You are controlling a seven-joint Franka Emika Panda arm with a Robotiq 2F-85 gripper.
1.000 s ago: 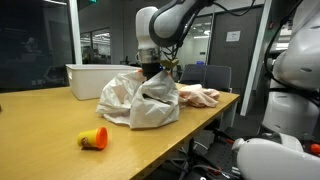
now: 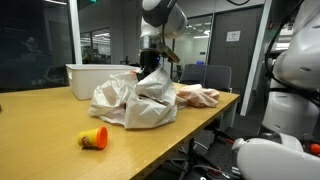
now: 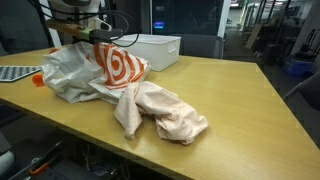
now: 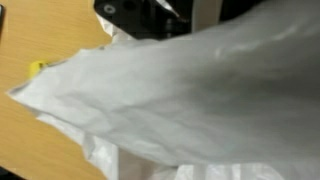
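A crumpled white plastic bag (image 2: 140,103) with an orange print (image 3: 122,65) stands on the wooden table. Its top is drawn up to my gripper (image 2: 157,72), whose fingers are shut and appear to pinch the thin plastic. White plastic (image 4: 150,95) fills most of the wrist view and hides the fingertips; dark gripper parts show at the top edge. On the table by the bag lies a yellow can with a red end (image 2: 93,138), a sliver of yellow in the wrist view. What the bag contains is hidden.
A pale pink cloth (image 3: 160,110) lies rumpled on the table beside the bag. At the back stands a white box (image 3: 165,49). The wooden tabletop (image 3: 240,100) is clear over a wide stretch past the cloth.
My gripper has shifted slightly and the arm above it has turned. The bag's top has moved a little with it. Can and cloth are where they were.
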